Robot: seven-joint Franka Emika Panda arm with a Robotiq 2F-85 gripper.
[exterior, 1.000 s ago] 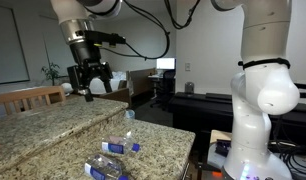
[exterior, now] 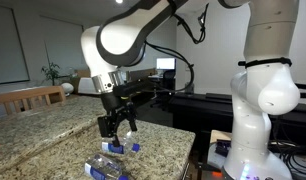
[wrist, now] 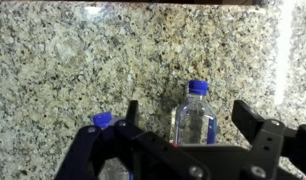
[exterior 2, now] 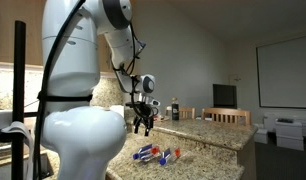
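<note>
Two clear plastic bottles with blue labels lie on the speckled stone counter. The nearer bottle (exterior: 106,168) is at the bottom of the first exterior view, and the farther bottle (exterior: 123,147) lies behind it. My gripper (exterior: 117,130) points down above them, open and empty. In the wrist view, one bottle (wrist: 196,122) with a blue cap shows between the spread fingers, its lower part hidden by the gripper. Another blue cap (wrist: 102,119) appears left of the left finger (wrist: 132,112). How far the fingertips are above the bottles is hard to tell.
A dark bottle stands farther back on the counter. The counter (exterior: 169,143) right of the bottles is bare. Wooden chairs (exterior 2: 226,115) line the counter's far side.
My gripper has come down a long way and slightly to the right in the first exterior view, toward the bottles. The bottles have not visibly moved.
</note>
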